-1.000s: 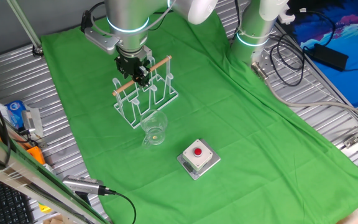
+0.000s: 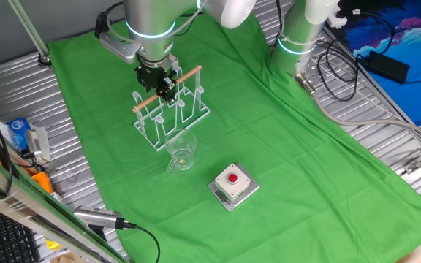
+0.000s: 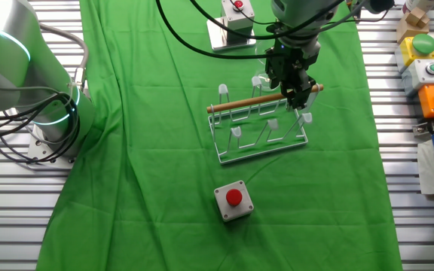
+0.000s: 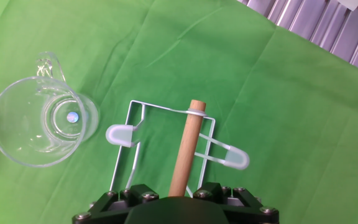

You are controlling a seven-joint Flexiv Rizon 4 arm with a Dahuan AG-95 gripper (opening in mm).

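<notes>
A white wire rack (image 2: 159,133) with a wooden bar (image 2: 189,75) along its top stands on the green cloth. My gripper (image 2: 168,93) is down at this bar, near its middle in the first exterior view. In the wrist view the wooden bar (image 4: 188,140) runs in under the black gripper parts, which hide the fingertips. Whether the fingers touch or clasp the bar cannot be made out. Beside the rack a clear glass mug (image 2: 182,151) stands upright; its handle (image 4: 50,65) shows in the wrist view. No mug hangs on the rack.
A white box with a red button (image 2: 232,179) sits on a metal plate near the mug. Another red-button box (image 3: 233,199) lies on the rack's other side. Cables hang across the second exterior view. Much of the green cloth (image 2: 320,197) is bare.
</notes>
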